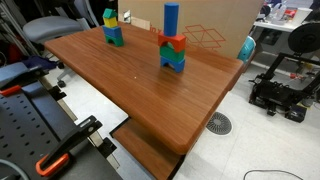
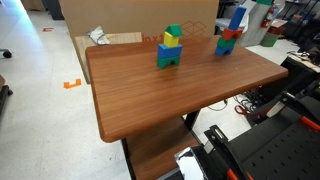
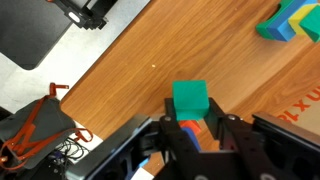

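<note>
In the wrist view my gripper is shut on a green block (image 3: 190, 98), held above the wooden table. A tower (image 1: 172, 48) of red, green and blue blocks with an upright blue cylinder (image 1: 171, 18) on top stands toward the back of the table. In the wrist view red and blue parts show partly hidden behind the held block. Another tower (image 2: 169, 52) has a green wedge (image 2: 174, 31) on top, then yellow, blue and green blocks. At the top left of exterior view 1 a grey chair shows.
The table's (image 1: 190, 105) front half is bare. A cardboard panel (image 2: 150, 17) rises behind the table. Dark robot-base parts (image 1: 45, 130) and cables lie near the front, and other gear stands on the floor at right.
</note>
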